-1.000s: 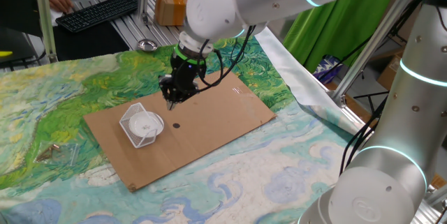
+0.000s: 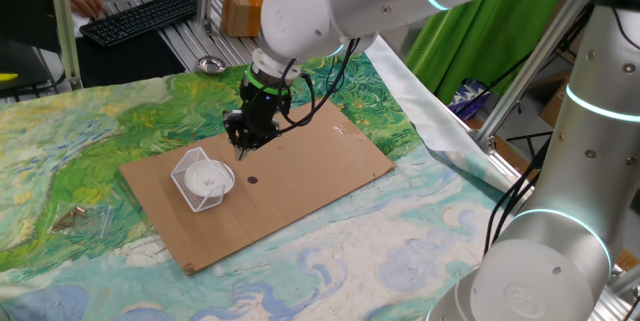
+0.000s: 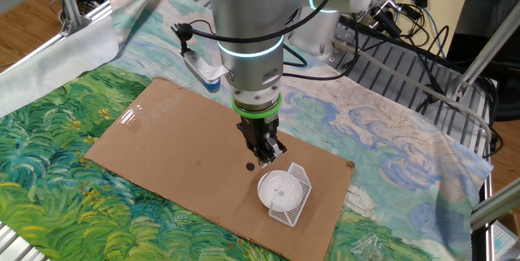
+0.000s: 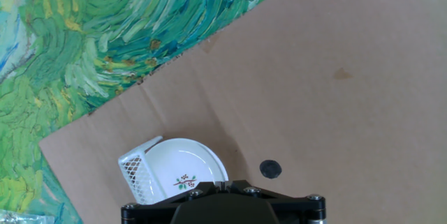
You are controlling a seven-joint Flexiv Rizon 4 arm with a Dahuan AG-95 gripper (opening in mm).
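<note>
A white plate (image 4: pixel 183 166) with a small floral sprig rests against a white mesh rack (image 4: pixel 137 176) on the cardboard sheet. In exterior view 1 the plate (image 2: pixel 208 178) lies partly inside the rack (image 2: pixel 184 168). Exterior view 2 shows mesh along one side of the plate (image 3: pixel 277 189). My gripper (image 2: pixel 240 152) points downward above the cardboard, close to the plate but apart from it. Its fingertips look shut together, with nothing seen between them. In the wrist view, the gripper covers the plate's lower edge.
The cardboard (image 2: pixel 290 186) is bare apart from a black round spot (image 4: pixel 270 169) beside the plate. A clear bag with small items (image 2: pixel 82 219) lies off the cardboard. A metal bowl (image 2: pixel 211 64) and a keyboard (image 2: pixel 138 18) sit beyond the painted cloth.
Over the last second the arm and gripper have shifted slightly left in exterior view 1. The plate and rack have not moved.
</note>
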